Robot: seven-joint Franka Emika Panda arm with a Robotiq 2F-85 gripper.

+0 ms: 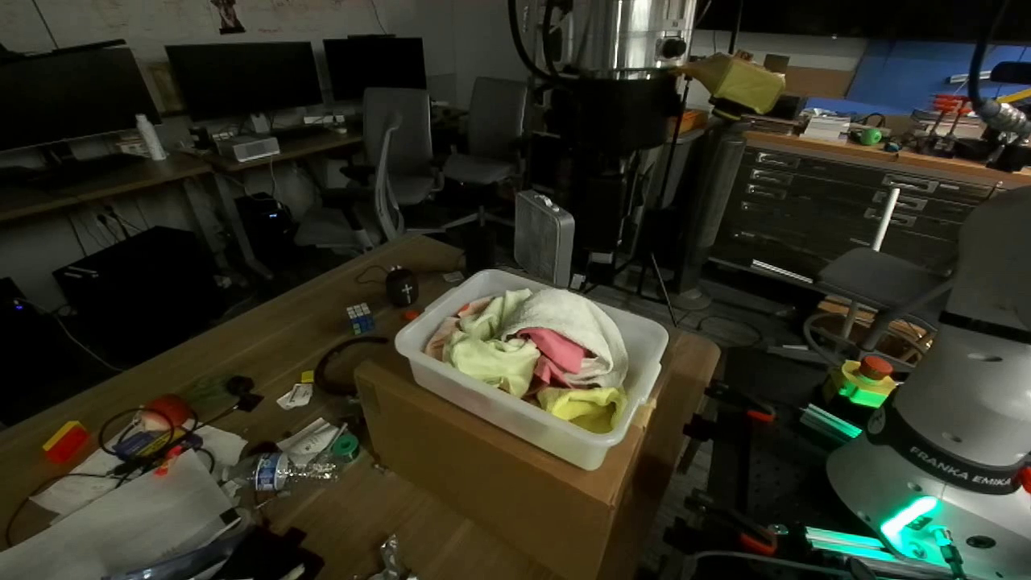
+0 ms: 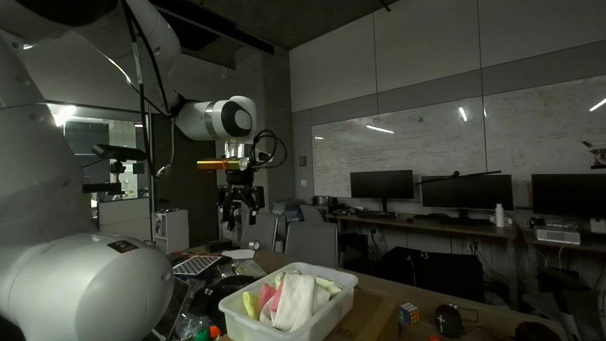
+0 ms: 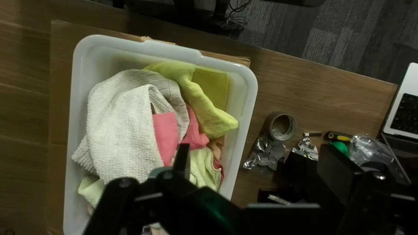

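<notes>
A white plastic bin holds a heap of cloths. In the wrist view, a white towel covers much of the heap, beside a pink cloth, a yellow cloth and a pale green cloth. My gripper hangs in the air well above the bin, pointing down. Its fingers stand wide apart in the wrist view, and no object shows between them. The lower end of the bin is hidden behind the gripper there.
The bin rests on a cardboard box on the wooden table. A tape roll, foil scraps and a laptop lie to its side. A Rubik's cube and a bottle are also on the table.
</notes>
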